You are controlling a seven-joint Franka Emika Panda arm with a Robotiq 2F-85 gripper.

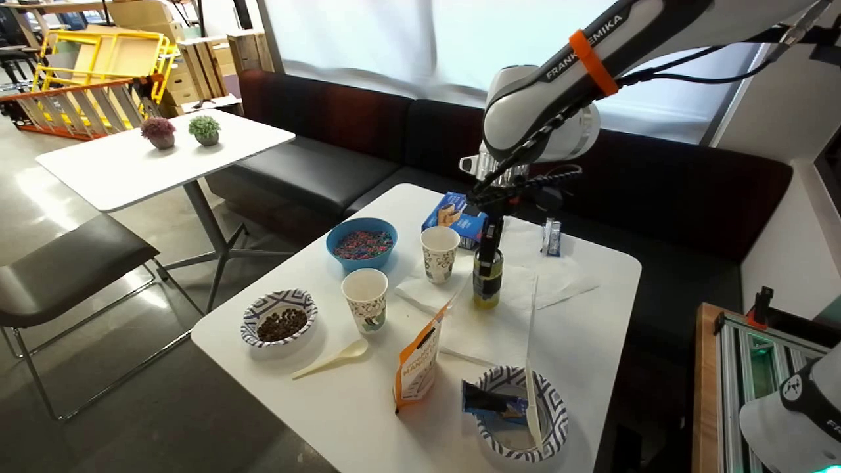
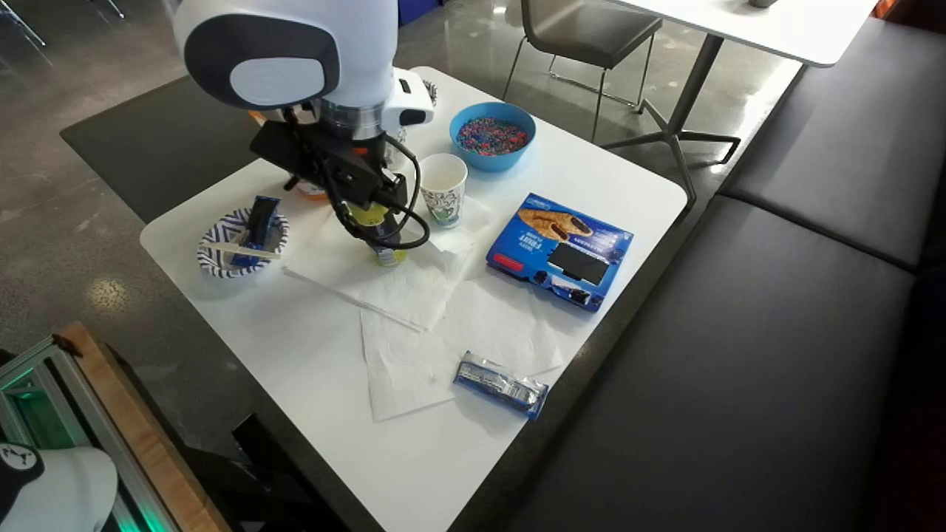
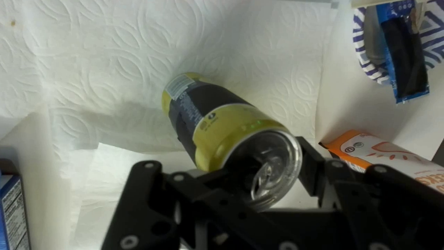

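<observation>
A yellow can (image 3: 237, 121) with a dark label stands on the white paper towels, its metal lid with a pull tab facing up toward the wrist camera. My gripper is shut on the can near its top, with one finger on each side of the rim. In exterior view 1 the gripper (image 1: 489, 253) points down at the can (image 1: 487, 298), whose base appears to rest on the towel. The arm and cables partly cover the can (image 2: 387, 254) in exterior view 2.
Two paper cups (image 1: 439, 256) and an orange-white bag (image 1: 418, 366) stand near the can. A blue box (image 2: 560, 251), a blue bowl (image 2: 493, 159) and a patterned bowl with wrapped bars (image 2: 213, 258) also occupy the table. Bare tabletop (image 2: 310, 399) lies toward the robot base.
</observation>
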